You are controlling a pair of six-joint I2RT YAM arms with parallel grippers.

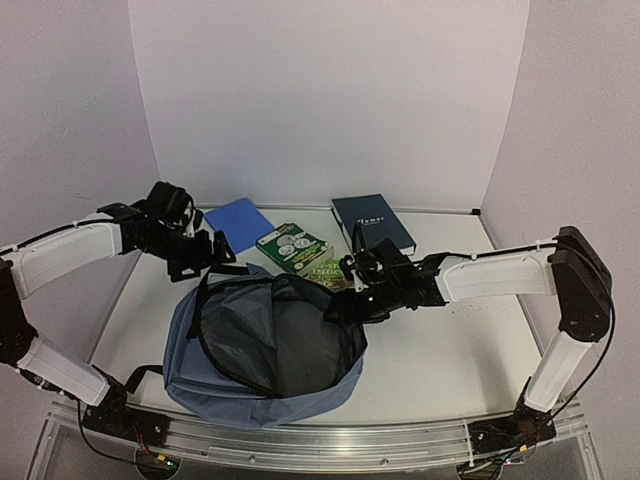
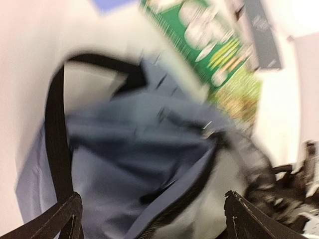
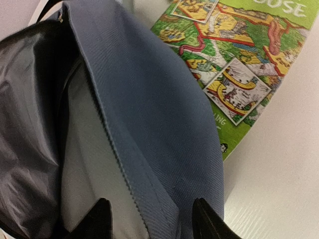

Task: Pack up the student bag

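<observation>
The blue-grey backpack lies unzipped at the front left of the table, its dark inside facing up. Above its upper left edge, my left gripper is open; in its wrist view nothing sits between the spread fingers. My right gripper is at the bag's right rim. In the right wrist view its fingers stand apart, open around the zippered edge. Behind the bag lie a green book, a light green book partly hidden, a blue folder and a dark "Humor" book.
A black strap sticks out at the bag's left side. Table to the right of the bag is bare. Walls enclose the back and both sides; a metal rail runs along the front.
</observation>
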